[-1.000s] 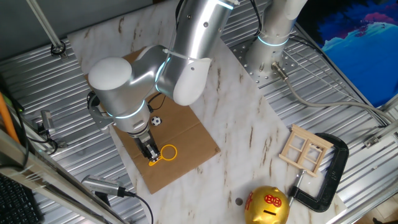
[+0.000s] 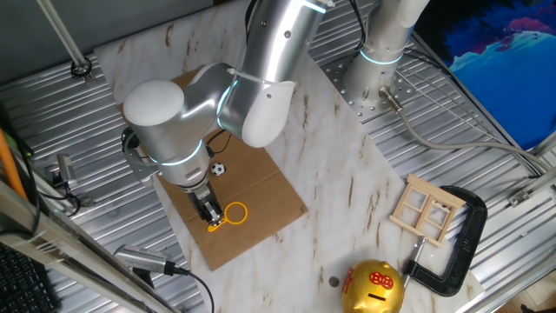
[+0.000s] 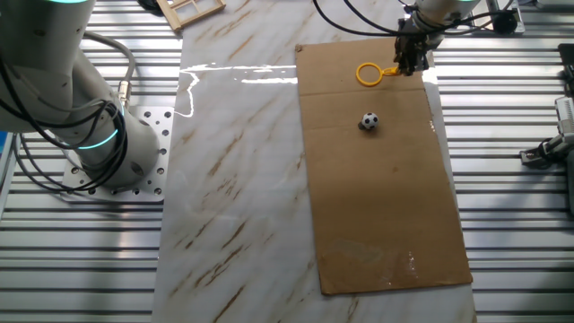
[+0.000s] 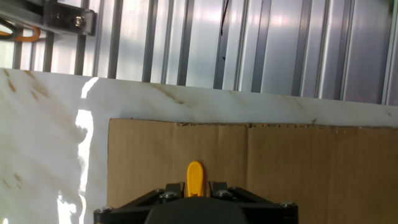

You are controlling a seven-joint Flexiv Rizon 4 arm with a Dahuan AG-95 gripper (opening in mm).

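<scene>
A yellow ring with a handle [image 2: 235,213] is at the cardboard sheet's front part in exterior view 1, its loop clear of my gripper [image 2: 215,223]. From the other side, the loop [image 3: 369,74] shows near the sheet's far end, with my gripper [image 3: 412,68] over the handle. In the wrist view the rounded handle end [image 4: 195,177] pokes out between the fingertips, which stand close together on both sides; my gripper looks shut on it. Whether the ring touches the cardboard cannot be told. A small black-and-white ball [image 3: 369,120] rests on the cardboard apart from the ring.
The cardboard sheet [image 3: 386,206] lies on a marble-patterned board [image 3: 233,197], mostly bare. Farther off are a gold piggy bank [image 2: 372,291], a wooden frame [image 2: 427,209] and a black clamp [image 2: 473,228]. A metal device [image 2: 143,259] with a cable stands beside the board.
</scene>
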